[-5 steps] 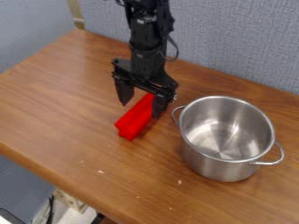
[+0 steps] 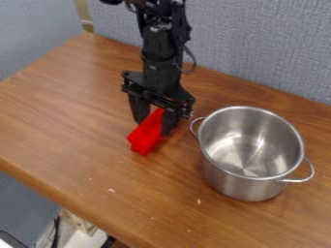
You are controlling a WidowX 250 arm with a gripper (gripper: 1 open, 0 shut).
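Note:
A red oblong block lies on the wooden table, just left of a large steel pot with two side handles. My black gripper is down over the block's far part, its fingers shut on it; the block's near end shows below them.
The wooden table is clear to the left and in front. The pot takes up the right side. A pale wall stands behind, and the table's edge runs along the lower left.
My gripper has come down from above onto the block's far part, which it now covers more. The pot has not moved.

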